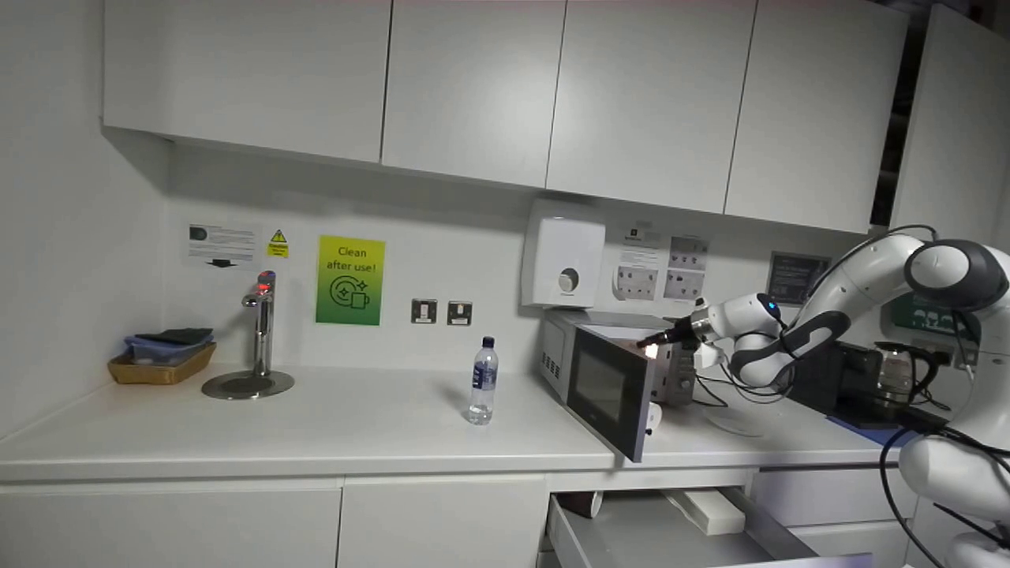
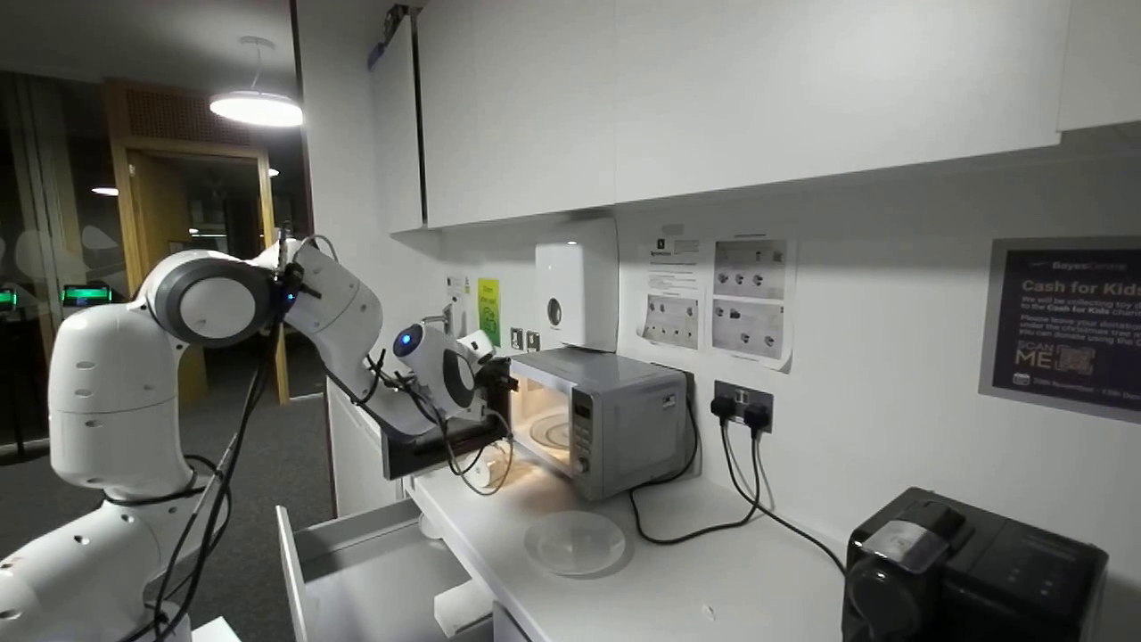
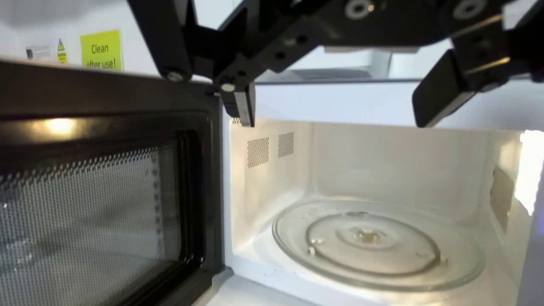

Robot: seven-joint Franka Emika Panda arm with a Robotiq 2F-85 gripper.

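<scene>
The grey microwave (image 2: 631,423) stands on the counter, its door (image 1: 608,393) swung wide and its inside lit. In the wrist view its glass turntable (image 3: 377,255) is bare. My gripper is open in front of the upper part of the cavity, its fingers (image 3: 242,104) apart with nothing between them. From exterior view 1, the gripper shows just behind the top edge of the opened door. A white cup (image 2: 488,467) lies on the counter below the gripper, near the microwave's front; in exterior view 1 the door partly hides it.
A drawer (image 1: 644,539) stands pulled out below, with a dark cup (image 1: 582,503) and a white box (image 1: 705,511) inside. A clear plate (image 2: 575,542) lies right of the microwave. A water bottle (image 1: 483,382) stands left of it. Cables and a coffee machine (image 2: 963,567) occupy the right.
</scene>
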